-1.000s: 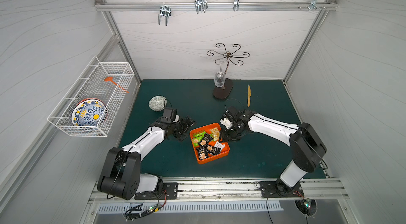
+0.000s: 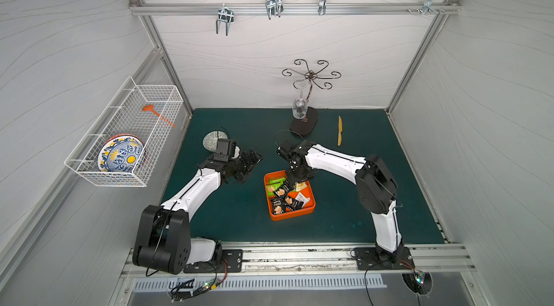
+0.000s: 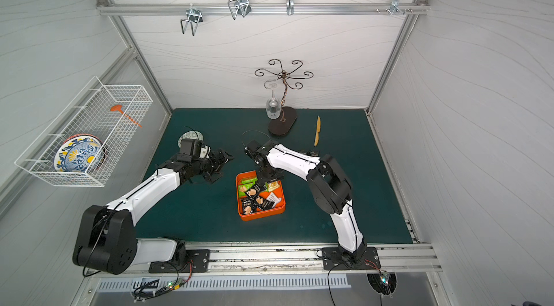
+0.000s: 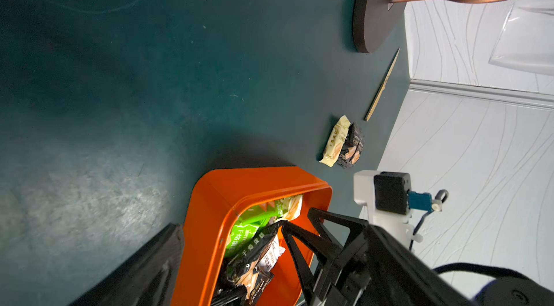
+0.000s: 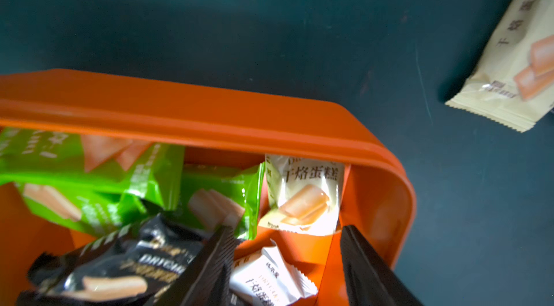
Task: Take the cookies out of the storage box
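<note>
The orange storage box (image 2: 310,206) stands on the green table, holding green (image 5: 129,176), black (image 5: 129,265) and white (image 5: 268,277) cookie packets. In the right wrist view, a cream cookie packet (image 5: 305,196) leans in the box's corner. My right gripper is over that corner, fingers apart and nothing held between them; the cream packet appears between the fingertips. My left gripper (image 2: 254,160) stands open and empty, left of the box beyond its far edge. Outside the box, a cream packet (image 4: 336,141) and a black one (image 4: 351,145) lie together on the table.
A wine glass (image 2: 299,108) hangs from a metal stand whose dark base (image 2: 305,124) rests at the back. Right of it lies a yellow knife (image 2: 340,131). A round patterned piece (image 2: 213,140) sits behind the left arm. The table's front right is clear.
My right gripper has moved left, over the box. The box has shifted slightly to the right. My left gripper went a little toward the back of the table.
</note>
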